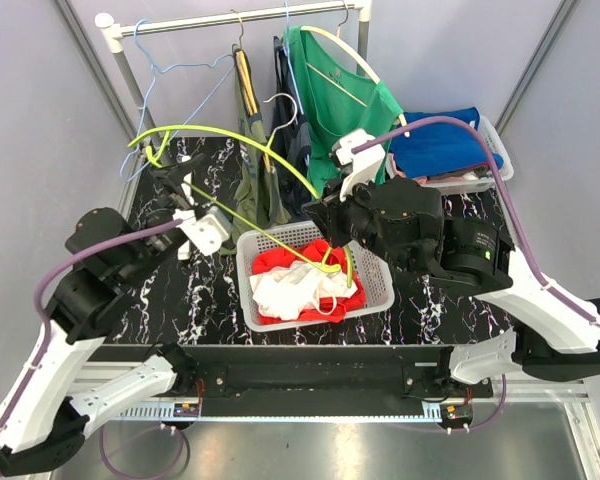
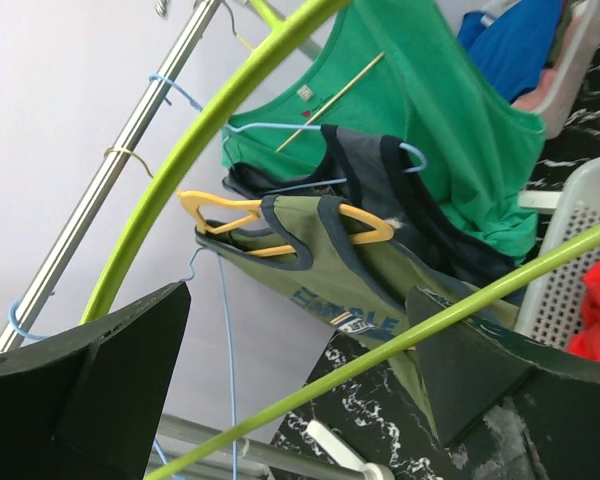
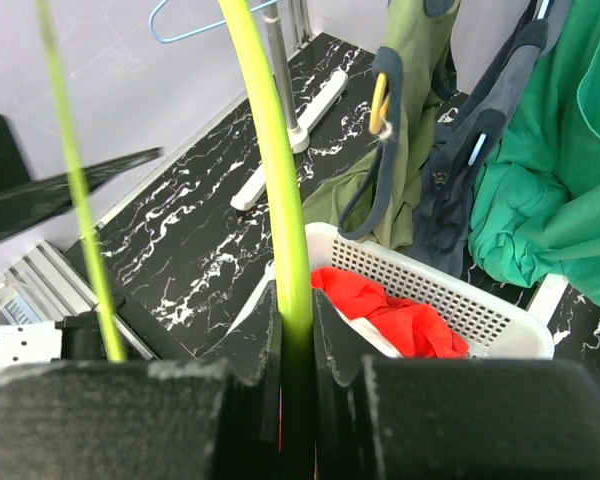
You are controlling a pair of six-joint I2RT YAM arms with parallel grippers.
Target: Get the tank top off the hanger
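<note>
A bare lime-green hanger (image 1: 242,138) is held up in front of the rack, with my right gripper shut on one end of its curved arm. No garment hangs from it. My left gripper is open near the other end; the hanger's straight bar (image 2: 380,352) crosses its opening in the left wrist view. Whether the bar touches a finger cannot be told. A crumpled white garment with a thin strap (image 1: 290,290) lies in the grey basket (image 1: 380,290), on top of red cloth (image 1: 270,262).
Behind, the rack (image 1: 220,18) carries an empty blue hanger (image 1: 150,70), an olive tank top (image 2: 330,265), a dark one (image 2: 380,190) and a green one (image 1: 330,90). A second basket (image 1: 502,160) with blue cloth (image 1: 430,145) stands at the back right.
</note>
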